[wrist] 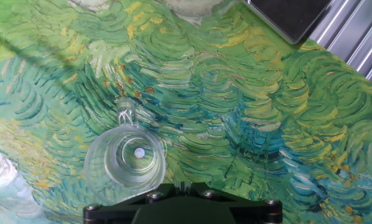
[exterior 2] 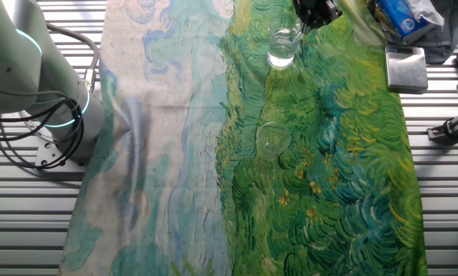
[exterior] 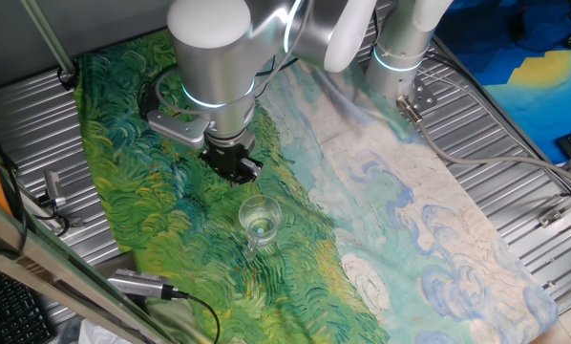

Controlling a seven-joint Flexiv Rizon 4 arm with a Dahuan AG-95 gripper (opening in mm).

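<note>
A clear glass mug stands upright on the painted cloth, its handle towards the front in exterior view 1. The wrist view shows the same mug from above, left of my fingers, with its handle at the top and a small pale spot at its bottom. My gripper hangs above the cloth, just behind the mug in exterior view 1, and does not appear to touch it. Along the wrist view's lower edge, my gripper has its black fingertips together, nothing visible between them. Exterior view 2 shows the mug near its top edge.
A faint, round, clear thing lies on the cloth in exterior view 2; what it is, I cannot tell. A flat silver box and a blue packet lie at the cloth's edge. Much of the patterned cloth is bare.
</note>
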